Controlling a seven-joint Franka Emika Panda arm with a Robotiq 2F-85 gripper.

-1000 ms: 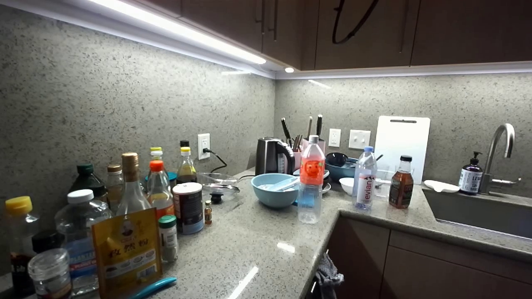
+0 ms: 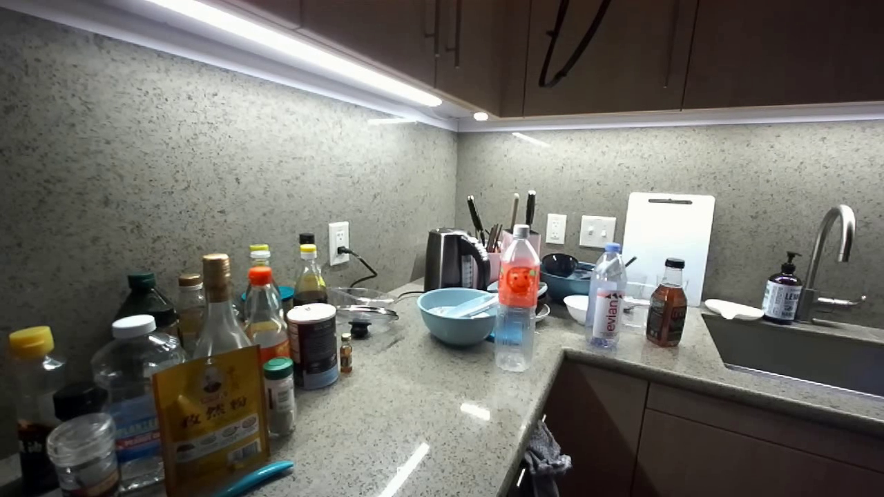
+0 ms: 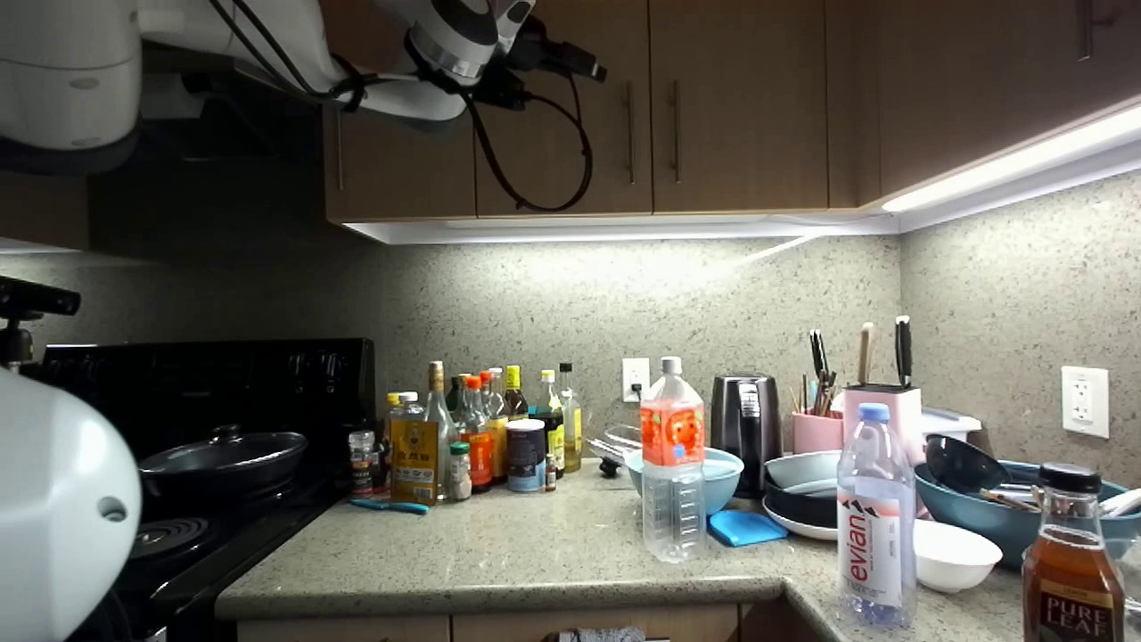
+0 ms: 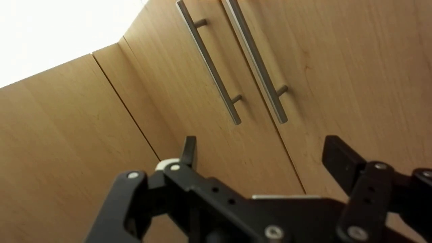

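Note:
High above the counter, my gripper stands open in front of the upper cabinets, its two black fingers wide apart with nothing between them. Beyond it in the wrist view are wooden cabinet doors (image 4: 344,73) with two metal bar handles, a left handle (image 4: 208,60) and a right handle (image 4: 259,64). Both doors look shut, and the fingers appear clear of the handles. In exterior view 2 the arm (image 3: 439,53) reaches in from the upper left; the gripper (image 3: 572,59) shows only as a dark shape there.
A tall bottle with a red label (image 3: 674,471) stands near the counter's front edge. An Evian bottle (image 3: 872,524) and a tea bottle (image 3: 1072,567) are to its right. Several sauce bottles crowd the left side, near the stove pan (image 3: 225,465). The middle counter (image 3: 535,546) holds the tall bottle and a light blue bowl.
The arm's hanging black cable has shifted left and slightly down at the top of exterior view 1. Everything on the counter is unmoved.

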